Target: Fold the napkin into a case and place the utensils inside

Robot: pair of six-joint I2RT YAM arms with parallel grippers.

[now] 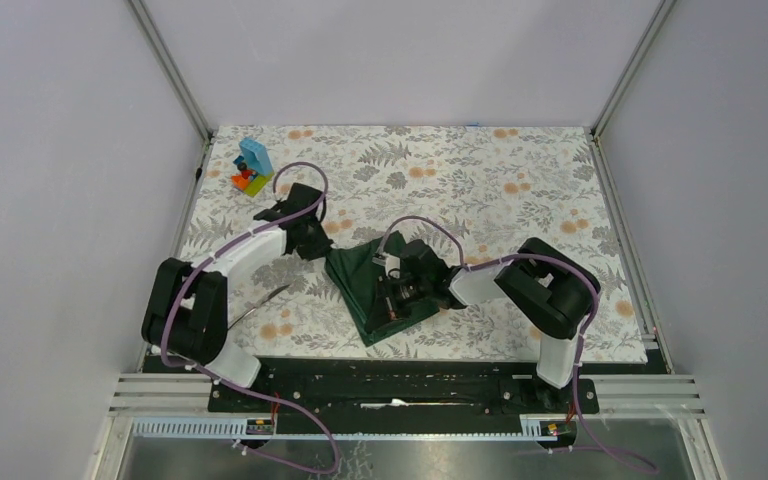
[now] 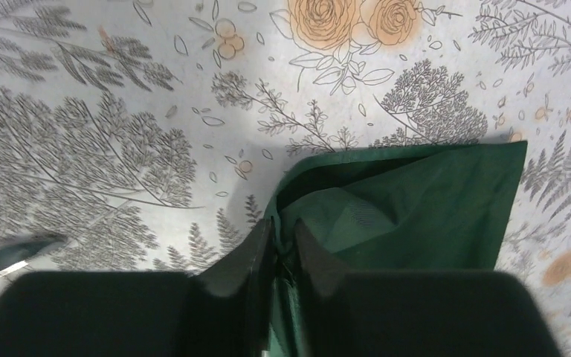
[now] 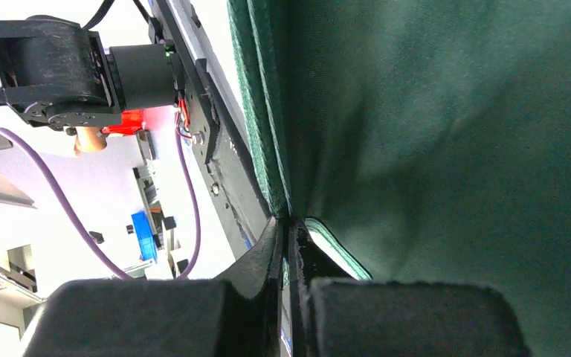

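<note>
A dark green napkin (image 1: pixel 355 275) lies folded on the floral table, its fold edge raised at the upper-left corner. My left gripper (image 1: pixel 322 250) is at that corner; in the left wrist view its blurred fingers (image 2: pixel 253 282) sit over the raised edge, and whether they are closed on it is unclear. My right gripper (image 1: pixel 390 310) is shut near the napkin's lower part, with the thin hemmed fold (image 3: pixel 264 104) running into its fingertips in the right wrist view. A metal utensil (image 1: pixel 260 305) lies left of the napkin, partly seen in the left wrist view (image 2: pixel 15 253).
A small blue, green and orange block toy (image 1: pixel 255 158) stands at the back left. The back middle and right of the table (image 1: pixel 500 170) are clear. The black front rail runs along the near edge.
</note>
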